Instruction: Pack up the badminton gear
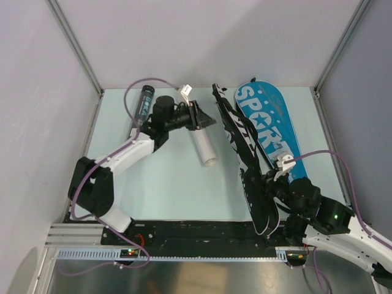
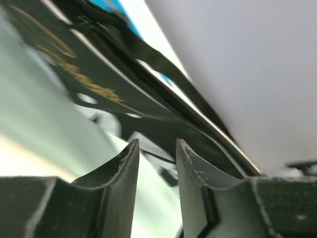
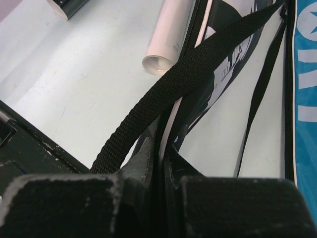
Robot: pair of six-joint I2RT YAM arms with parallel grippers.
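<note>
A long black bag (image 1: 245,153) with white lettering stands on its edge across the right half of the table. My right gripper is shut on its zipper edge near the front end, and a black strap (image 3: 171,91) crosses above the fingers. Left of the bag's far half, my left gripper (image 1: 207,119) hangs over the white tube (image 1: 206,150) with nothing between its parted fingers. A black tube (image 1: 144,103) lies at the back left, partly behind the left arm. The blue bag (image 1: 266,113) marked SPORT lies flat beyond the black one.
The white table (image 1: 177,196) is clear at its front middle. A dark front rail (image 1: 202,229) runs along its near edge. Walls close off the back and both sides.
</note>
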